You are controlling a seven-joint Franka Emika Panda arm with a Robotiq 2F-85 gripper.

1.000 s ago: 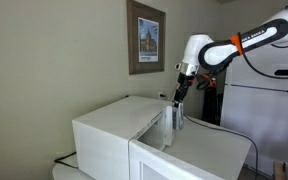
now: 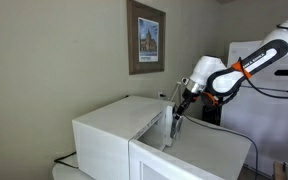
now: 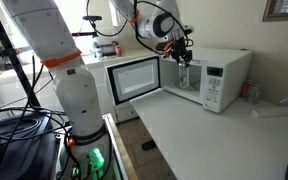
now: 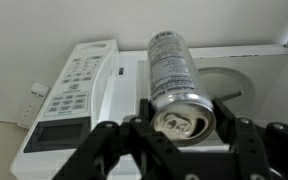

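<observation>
A silver can with printed text [image 4: 174, 75] fills the middle of the wrist view, its round top toward the camera. My gripper is shut on this can from both sides. Ahead of it stands a white microwave [image 3: 228, 75] with its door [image 3: 183, 97] swung open. In exterior view 2 the can [image 3: 183, 75] hangs at the microwave's open front. The turntable [image 4: 224, 90] shows inside, partly covered by the can. From exterior view 1, the gripper [image 2: 181, 112] is beside the microwave opening, with the door hiding part of the scene.
The microwave's keypad [image 4: 76, 80] lies left of the can in the wrist view. Cans [image 3: 250, 93] stand beside the microwave. A wide stretch of white table [image 3: 174, 140] is bare. A framed picture [image 2: 146, 38] hangs on the wall.
The arm has come down and closer to the microwave's open front over the last second, carrying the can. The microwave and its door look unmoved.
</observation>
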